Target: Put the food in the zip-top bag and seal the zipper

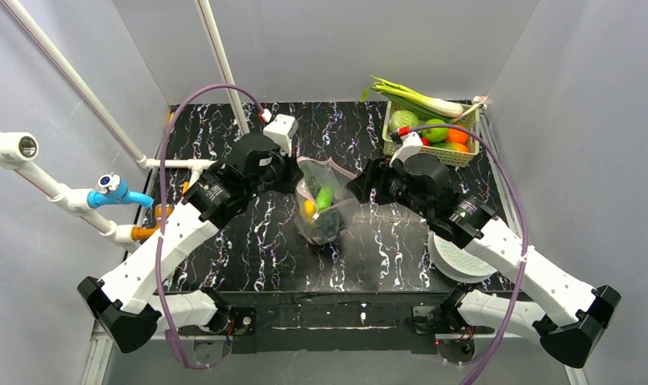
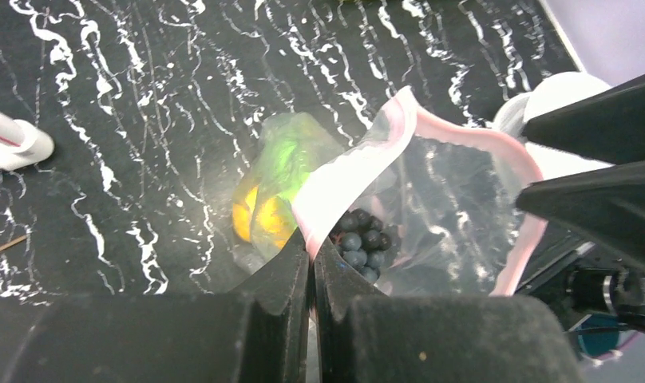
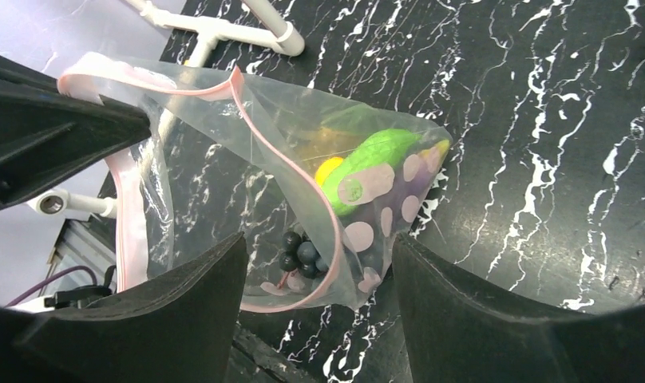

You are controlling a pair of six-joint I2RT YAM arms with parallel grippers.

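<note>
A clear zip bag with a pink zipper edge holds a green item, something yellow and dark grapes. My left gripper is shut on the bag's rim, which runs up from between its fingers. My right gripper is part open at the bag's right side, above it; nothing shows held between its fingers. In the left wrist view the bag's mouth gapes wide.
A basket of vegetables and fruit stands at back right, white plates at front right. White pipes with blue and orange fittings line the left side. Dark counter is clear around the bag.
</note>
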